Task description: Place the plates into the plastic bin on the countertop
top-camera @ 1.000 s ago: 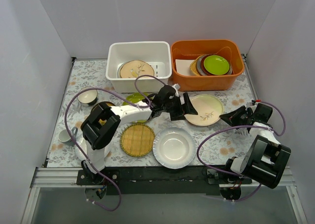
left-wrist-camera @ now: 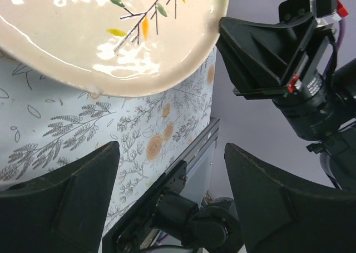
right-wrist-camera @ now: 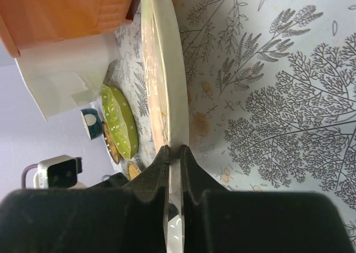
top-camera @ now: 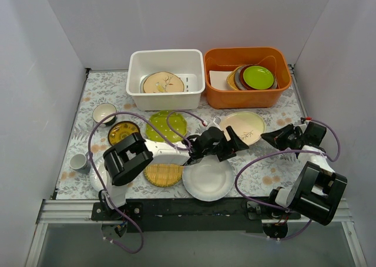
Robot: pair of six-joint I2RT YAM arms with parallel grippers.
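Observation:
A cream plate (top-camera: 245, 125) with a branch pattern is in front of the orange bin (top-camera: 214, 95), partly covered by my left gripper in the top view. My right gripper is closed on the plate's rim (right-wrist-camera: 177, 97), which stands edge-on between its fingers. Open and empty, my left gripper hangs by the plate's near edge, with patterned countertop showing between its fingers. Several plates lean inside the orange bin, a green plate (top-camera: 258, 77) in front. A bird-patterned plate (top-camera: 163, 83) is in the white bin (top-camera: 138, 101).
A white plate (top-camera: 207, 185), a yellow woven-look plate (top-camera: 163, 175) and a green dotted plate (top-camera: 157, 121) lie under or beside my left arm. Cups (top-camera: 104, 111) and a brown-rimmed bowl (top-camera: 121, 130) stand at the left. The countertop's right front is mostly clear.
My left gripper has come forward and to the right, from the cream plate's left side to its near edge. The plate has shifted slightly; the right arm has barely moved.

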